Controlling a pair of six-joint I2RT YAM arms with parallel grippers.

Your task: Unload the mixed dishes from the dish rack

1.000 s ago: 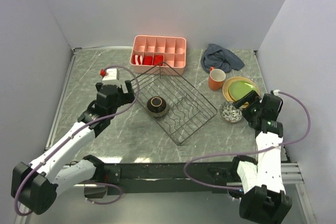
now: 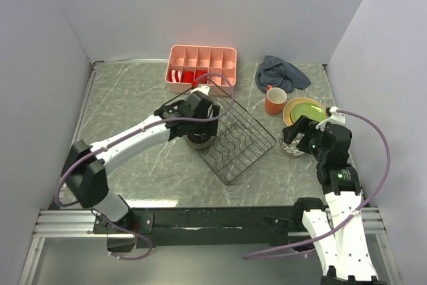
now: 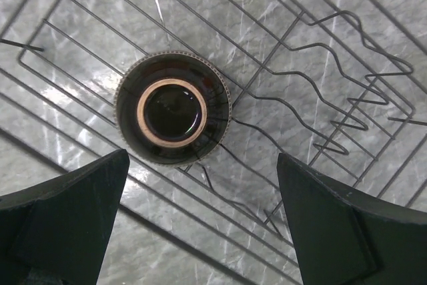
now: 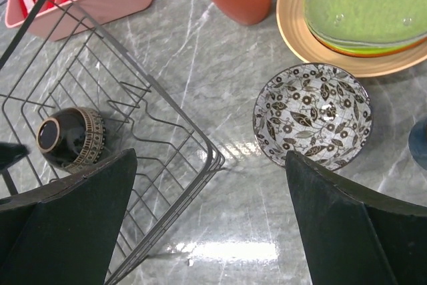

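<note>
A dark bowl with a patterned rim sits upside down in the wire dish rack (image 2: 243, 165); in the right wrist view it (image 4: 72, 138) appears at left. My left gripper (image 2: 203, 118) is open above the bowl, partly covering it in the top view, its fingers either side in the left wrist view. My right gripper (image 2: 300, 128) is open at the right, over a patterned bowl (image 4: 312, 115), with nothing between its fingers. Stacked plates (image 4: 363, 1) and an orange mug (image 2: 273, 100) stand right of the rack.
A pink compartment box (image 2: 220, 58) with red items stands behind the rack. A grey cloth (image 2: 280, 71) lies at the back right. The left part of the counter is clear. Walls bound the sides and back.
My left gripper has moved right from the rack's left side to over the dark bowl. My right arm has shifted slightly, still at the right side.
</note>
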